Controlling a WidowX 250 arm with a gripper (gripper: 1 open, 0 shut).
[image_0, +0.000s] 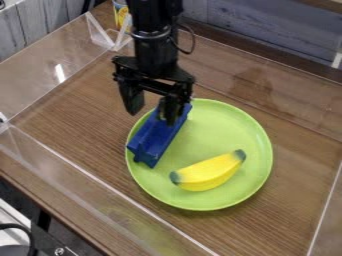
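My black gripper (150, 98) hangs above the upper left edge of a green plate (227, 130), open, its fingers partly over a blue elongated block (155, 140). The block lies along the left part of the plate, its upper end partly hidden by the gripper. A yellow toy banana (206, 172) lies at the plate's lower right. Whether the fingers touch the block cannot be told.
A wooden table (74, 150) with clear plastic side walls surrounds the plate. A can (120, 14) stands at the back left, behind the arm. The wood to the left and right of the plate is clear.
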